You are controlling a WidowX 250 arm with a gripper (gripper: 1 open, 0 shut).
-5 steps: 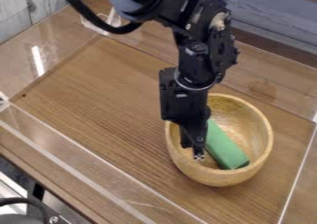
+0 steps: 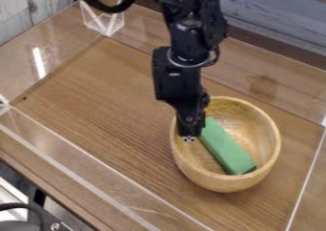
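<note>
The black gripper [image 2: 188,132] points down at the left rim of a wooden bowl [image 2: 223,182], its tip at or just inside the rim. It is shut, and nothing shows between its fingers, though the tip is small and dark. A green block [image 2: 227,147] lies tilted inside the bowl, to the right of the gripper tip.
The wooden table [image 2: 90,115] is clear to the left and in front. A clear container [image 2: 105,13] stands at the back left. Black cables lie at the lower left edge, beyond the table.
The arm has moved left and slightly up, away from the middle of the bowl toward its left rim. The bowl and green block look unmoved.
</note>
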